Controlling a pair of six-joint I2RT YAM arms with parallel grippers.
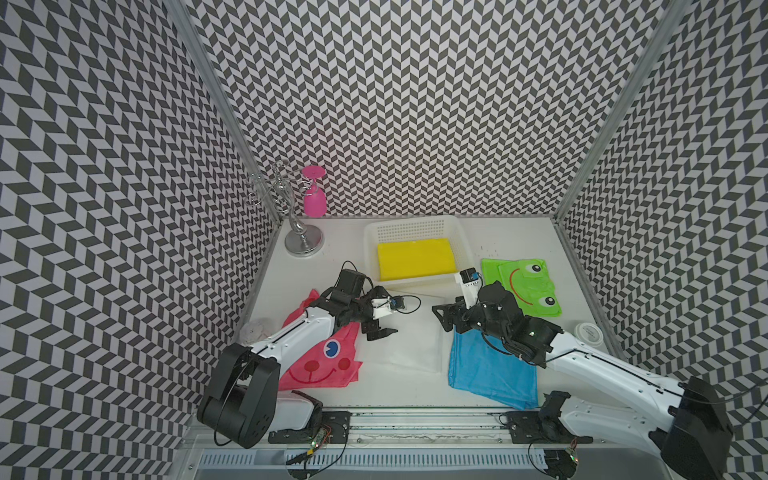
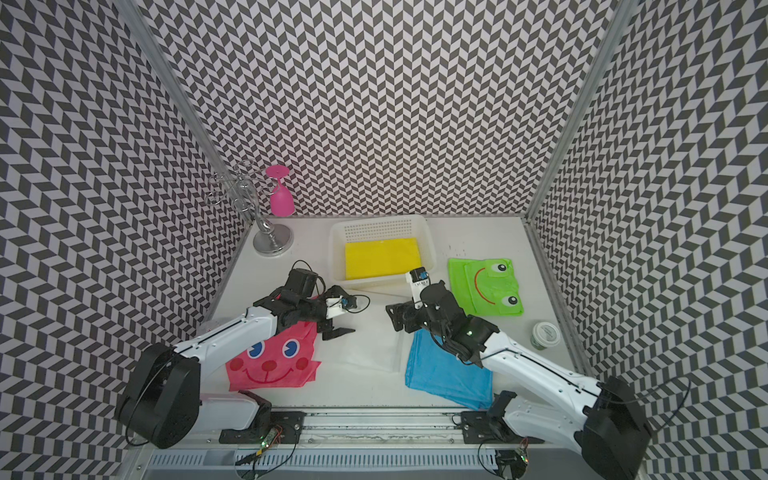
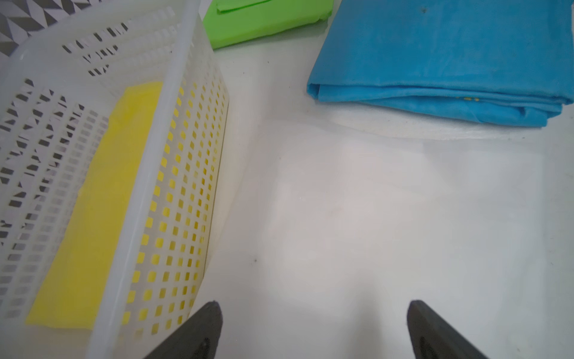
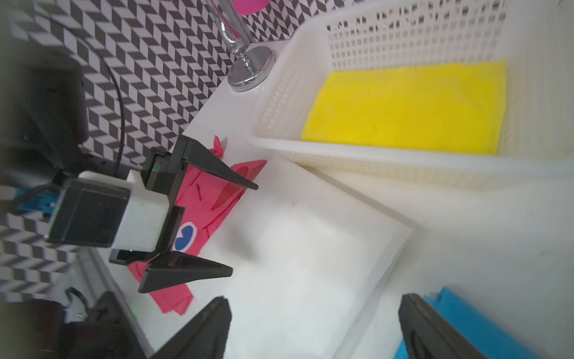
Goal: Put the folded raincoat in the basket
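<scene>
The white basket [image 1: 466, 248] stands at the back centre, with a folded yellow piece [image 1: 415, 257] lying inside it. A flat, pale square [image 4: 305, 239] lies on the table in front of the basket; I cannot tell whether it is cloth or a sheet. Over the left part of this square, my left gripper [image 1: 393, 318] is open and empty. My right gripper [image 1: 441, 317] is at its right side, near the blue folded piece [image 1: 492, 372], its fingers [image 4: 206, 326] apart with nothing between them. Which folded piece is the raincoat does not show for certain.
A red piece with a face [image 1: 328, 364] lies at the left, partly under the left arm. On the right are a green frog-faced piece [image 1: 524, 288] and a white-lidded jar [image 1: 589, 334]. A metal stand [image 1: 304, 240] holding a pink glass [image 1: 314, 201] is at the back left.
</scene>
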